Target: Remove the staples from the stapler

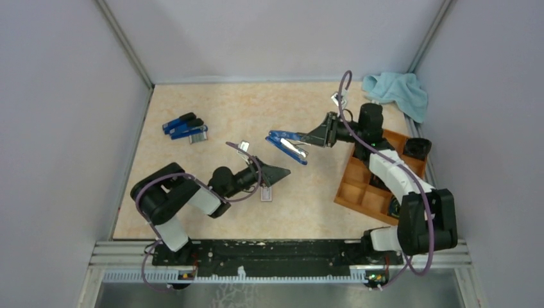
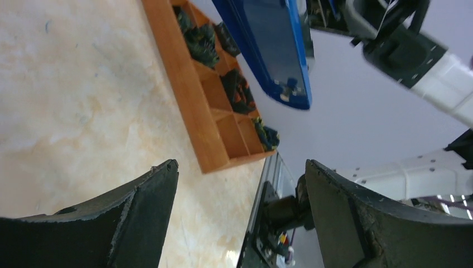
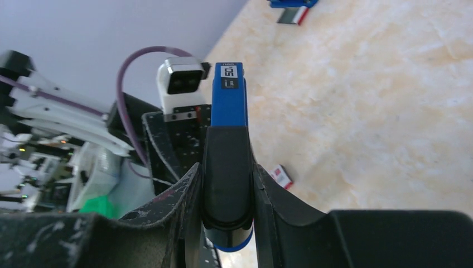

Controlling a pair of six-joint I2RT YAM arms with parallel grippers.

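A blue stapler [image 1: 282, 141] hangs in the air over the middle of the table, its hinged halves spread apart, with my right gripper [image 1: 311, 136] shut on one half. In the right wrist view the stapler [image 3: 228, 95] is seen end-on between the fingers. My left gripper [image 1: 279, 173] is open, just below and left of the stapler in the top view; in the left wrist view the stapler [image 2: 279, 72] hangs above its empty fingers. A small box [image 1: 266, 196], perhaps of staples, lies on the table under the left arm.
An orange compartment tray [image 1: 349, 199] with dark items stands on the right. Two blue staplers [image 1: 183, 125] and a small pack [image 1: 198, 138] lie at the back left. A cyan cloth [image 1: 394, 93] is at the back right. The table's middle is mostly clear.
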